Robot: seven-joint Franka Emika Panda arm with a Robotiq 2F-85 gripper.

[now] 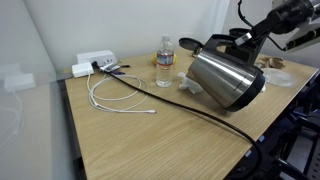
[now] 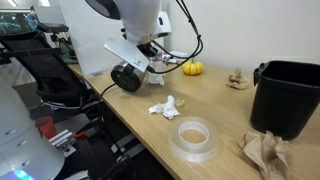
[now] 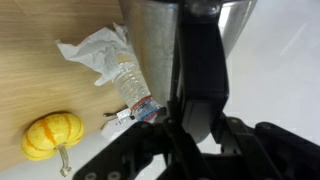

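Observation:
A steel kettle [image 1: 222, 82] with a black base and black handle is tilted at the right of the table, its spout end up to the left. My gripper is shut on the black handle [image 3: 200, 60] in the wrist view. In exterior view 2 the kettle [image 2: 127, 78] shows dark beside the white arm, which partly hides the grip. Whether its lower edge touches the table cannot be told.
A water bottle [image 1: 165, 62] stands to the left of the kettle, with crumpled white tissue [image 3: 95, 52] near it. A black cable [image 1: 190, 105] crosses the table. Tape roll [image 2: 193, 138], black bin [image 2: 285, 97], paper bag [image 2: 267, 153] and pumpkin [image 3: 52, 136] lie around. The table's front left is clear.

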